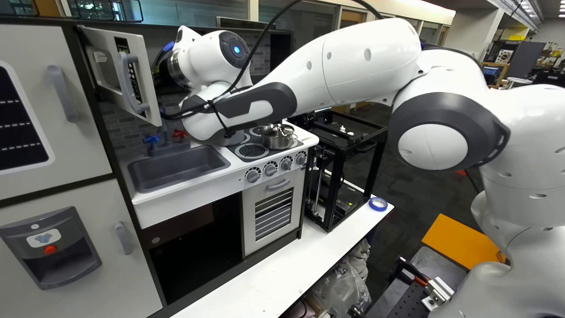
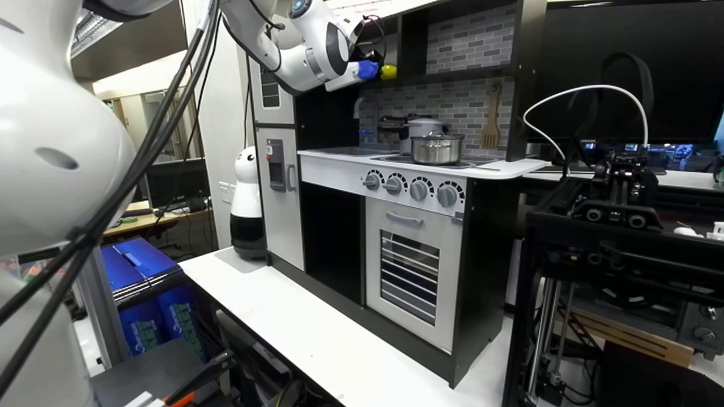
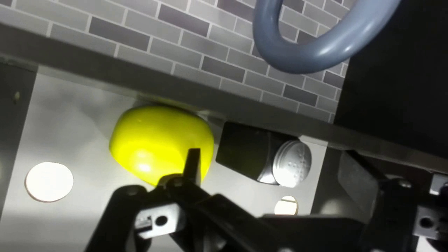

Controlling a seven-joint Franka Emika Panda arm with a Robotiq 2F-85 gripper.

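Observation:
My gripper is open in the wrist view, its fingers set wide apart. In that view, the dark shaker with a silver perforated cap (image 3: pixel 292 163) lies between the two fingers, neither of which appears to close on it. A rounded, bright yellow object (image 3: pixel 161 140) is beside the shaker, partly covered by the left finger. Both are inside a pale compartment with round holes. From exterior view 2 the yellow object (image 2: pixel 388 72) shows near the hand. The fingers are hidden behind the arm and the open cabinet door (image 1: pixel 124 74) in exterior view 1.
A grey faucet (image 3: pixel 323 54) curves close by in the wrist view. Below the arm are the sink (image 1: pixel 177 167) and a stove with a steel pot (image 1: pixel 278 138). The open door stands right beside the hand. The white tabletop (image 1: pixel 265 281) in front is mostly clear.

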